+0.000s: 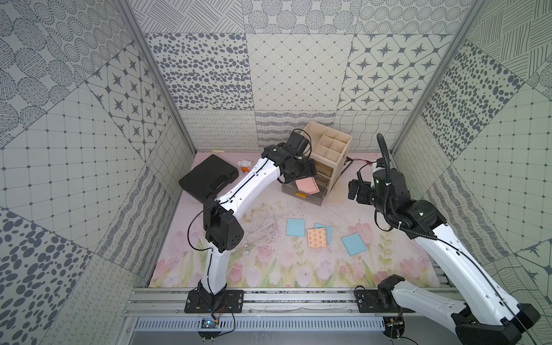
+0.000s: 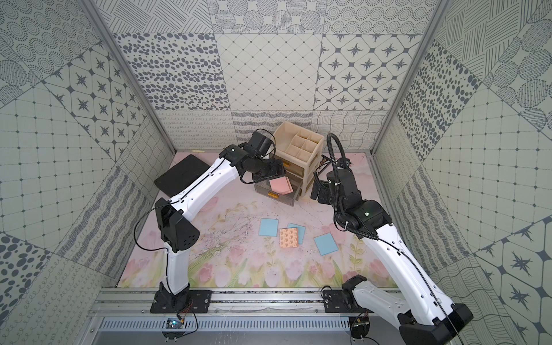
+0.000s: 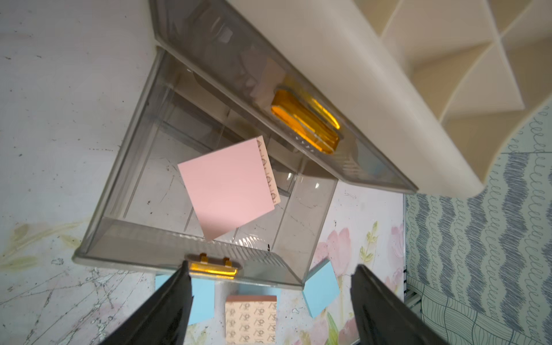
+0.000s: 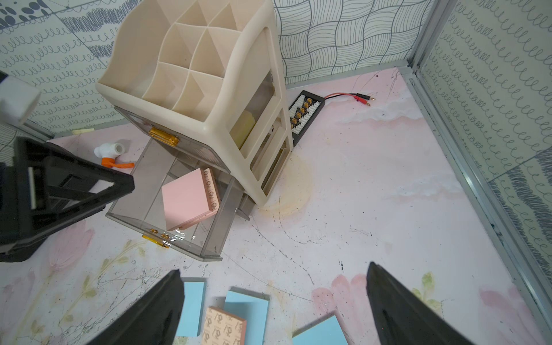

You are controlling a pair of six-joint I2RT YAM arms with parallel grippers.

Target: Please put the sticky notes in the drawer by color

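Above the cabinet's pulled-out clear drawer (image 1: 319, 200), my left gripper (image 1: 308, 168) stands open, nothing between its fingers. Pink sticky notes (image 3: 227, 187) lie in that drawer, with a patterned pad edge (image 3: 268, 172) showing beneath the top one. On the table, a pad with its orange patterned face up (image 1: 316, 238) partly covers the middle blue sticky notes (image 4: 253, 310). Two other blue pads lie flat, one to the left (image 1: 295, 227) and one to the right (image 1: 353, 243). Right of the cabinet, my right gripper (image 1: 352, 189) is open and empty.
The beige cabinet (image 2: 313, 166) has an open compartment top; the drawer above the pulled-out one is shut. A black case (image 1: 208, 178) and a white-and-orange object (image 1: 245, 166) lie left. The table's front is mostly clear.
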